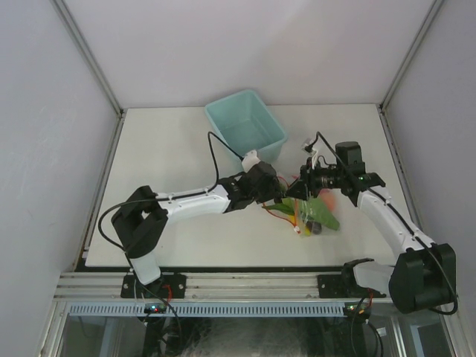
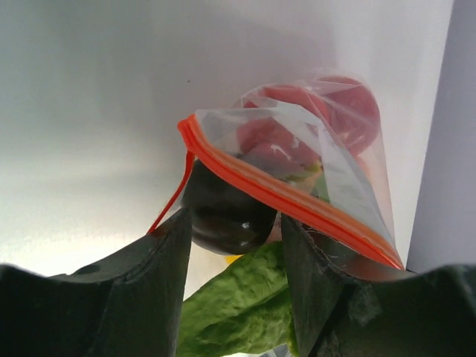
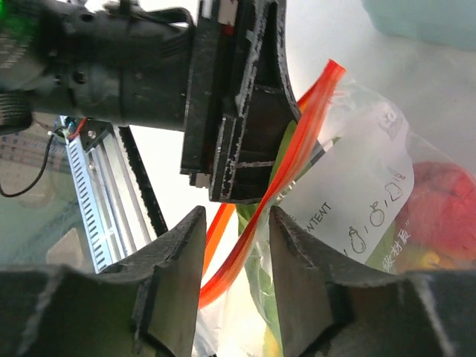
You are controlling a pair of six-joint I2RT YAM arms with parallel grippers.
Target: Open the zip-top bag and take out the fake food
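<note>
The clear zip bag (image 1: 305,212) lies right of centre in the top view, its mouth parted. Its orange zip strip (image 2: 260,182) crosses the left wrist view. A dark round food piece (image 2: 227,212), a green leafy piece (image 2: 242,301) and pinkish food (image 2: 279,137) show at or through the bag. My left gripper is at the mouth, its fingers apart, with the leafy piece and dark piece visible in the gap. In the right wrist view, my right gripper has its fingers apart on either side of the orange strip (image 3: 286,167); contact is unclear.
A teal bin (image 1: 242,123), empty inside, stands behind the bag. The two grippers are close together over the bag, with the left one (image 3: 245,104) near the right fingers. Bare white table (image 1: 163,149) lies to the left.
</note>
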